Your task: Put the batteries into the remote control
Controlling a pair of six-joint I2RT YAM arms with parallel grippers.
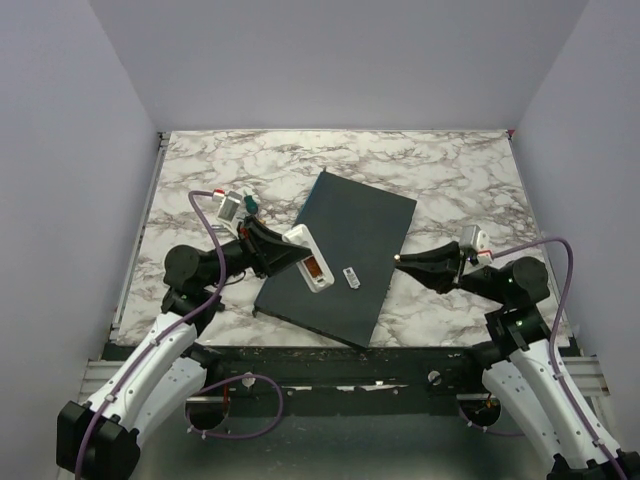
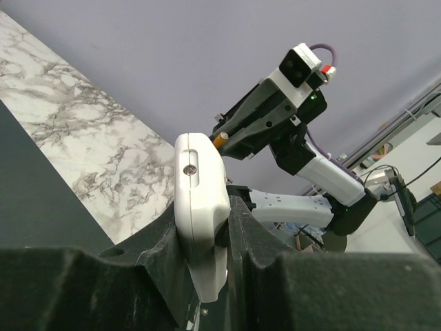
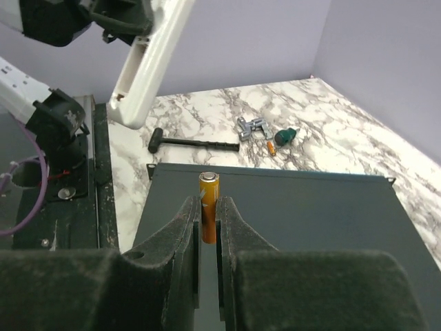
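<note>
The white remote [image 1: 318,272] is held by my left gripper [image 1: 298,250] above the dark board [image 1: 350,220], its open compartment showing orange-brown in the top view. In the left wrist view the remote [image 2: 200,207] stands on end between the fingers. My right gripper [image 1: 400,261], to the right of the remote, is shut on an orange battery [image 3: 209,207], held upright at the fingertips. A small white piece [image 1: 351,277], perhaps the battery cover, lies on the board.
A hammer [image 3: 193,143], grey metal parts [image 3: 252,128], a green tool [image 3: 286,136] and a small orange item [image 3: 271,147] lie on the marble at the left. The back and right of the marble are clear.
</note>
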